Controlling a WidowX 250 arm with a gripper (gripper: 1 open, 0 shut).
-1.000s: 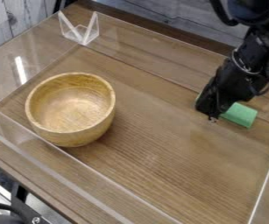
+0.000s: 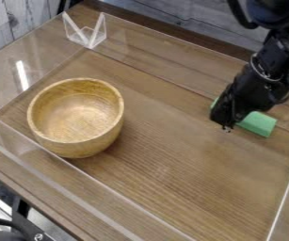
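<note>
My black gripper (image 2: 229, 118) reaches in from the upper right, its tips low over the tabletop at the left part of a green block (image 2: 257, 123). The block lies on the wood at the right, partly hidden behind the gripper. The fingers look shut; whether anything is between them is hard to see, and the block's visible part extends to their right.
A wooden bowl (image 2: 75, 111) stands on the left half of the table (image 2: 159, 179). A small clear plastic piece (image 2: 88, 33) is at the back left. The middle and front of the table are clear.
A little more of the green block is showing left of and behind the gripper. The gripper has barely moved.
</note>
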